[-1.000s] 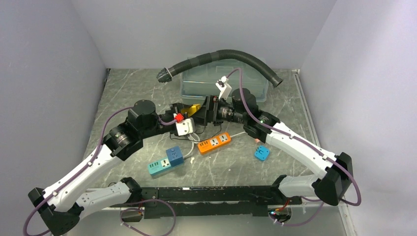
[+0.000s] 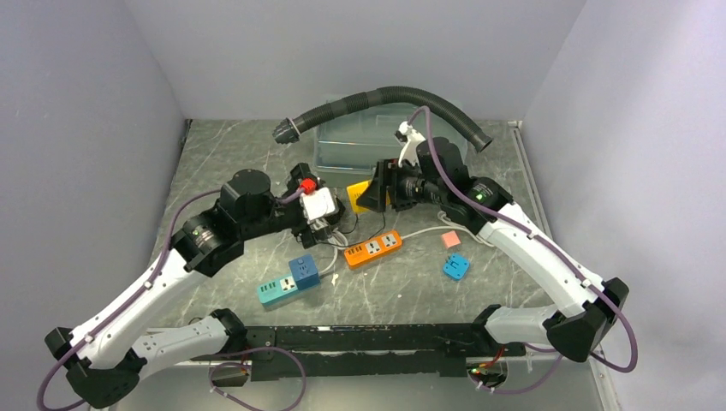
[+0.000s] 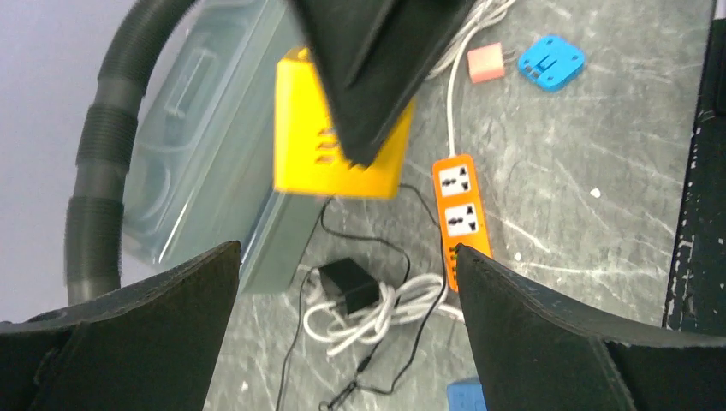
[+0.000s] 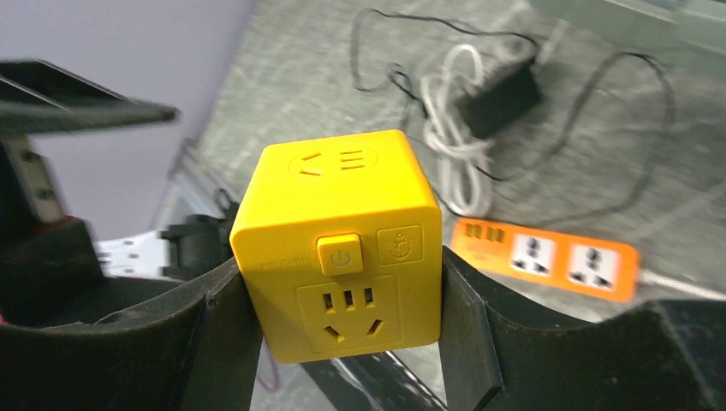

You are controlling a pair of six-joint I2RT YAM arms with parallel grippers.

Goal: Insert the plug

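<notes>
A yellow cube-shaped plug adapter [image 4: 338, 257], its socket face and power button toward the camera, is held off the table with my right gripper [image 2: 364, 199] shut on it. In the left wrist view the yellow adapter [image 3: 330, 141] is partly covered by the right gripper's dark finger. My left gripper stands open, apart from the adapter, with nothing between its fingers. Below lies an orange power strip [image 2: 373, 248] with two white outlets showing. A teal strip [image 2: 272, 293] lies front left, with a blue cube [image 2: 304, 271] at its right end.
A blue adapter [image 2: 456, 266] and a small pink cube [image 2: 451, 240] lie to the right. At the back stands a clear bin [image 2: 342, 154] under a black hose [image 2: 385, 96]. Loose cables and a black block [image 3: 349, 284] lie beneath the grippers. The front middle is clear.
My right arm has drawn back to the right with the yellow adapter, which was between both grippers before. The left gripper has let go and barely moved.
</notes>
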